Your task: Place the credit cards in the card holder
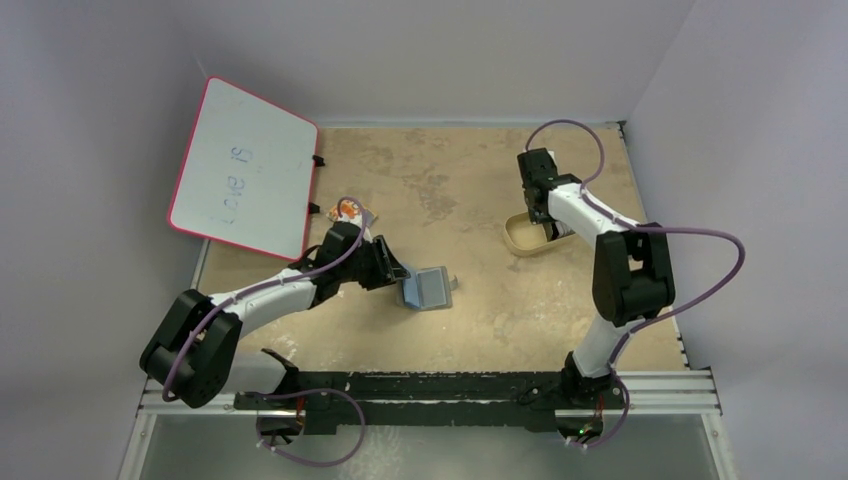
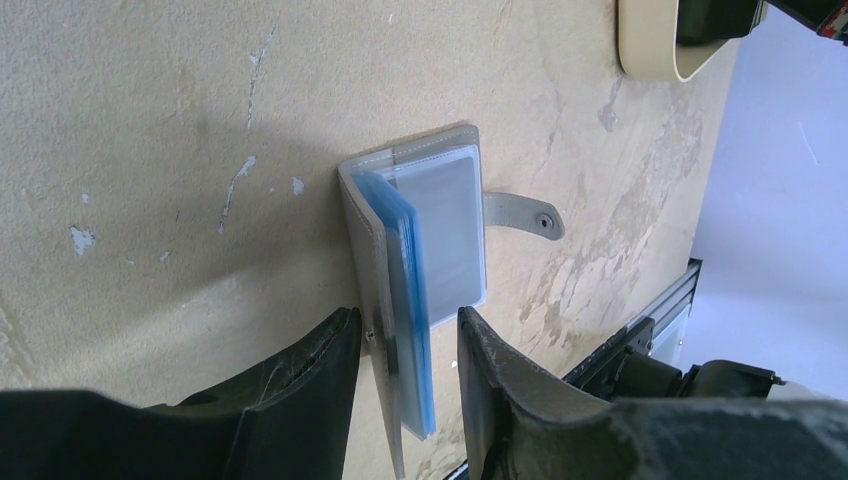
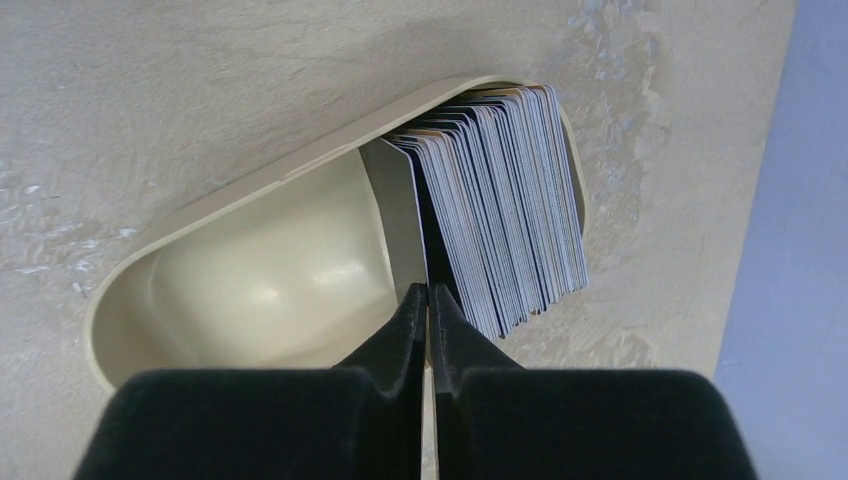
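Observation:
In the right wrist view, a row of credit cards [image 3: 505, 210] leans in the right end of a cream box [image 3: 270, 270]. My right gripper is shut on the edge of one card [image 3: 397, 205], which stands apart from the row with a dark gap behind it. The grey card holder [image 2: 435, 230] lies spread on the table in the left wrist view, its blue-tinted sleeves [image 2: 405, 290] standing up. Around those raised sleeves and the cover, my left gripper is open, one fingertip on each side with a gap at the right.
A whiteboard [image 1: 245, 170] with a red frame stands at the left, with a small orange-and-white item [image 1: 350, 213] near it. Between the holder and the box [image 1: 522, 240] the table is clear.

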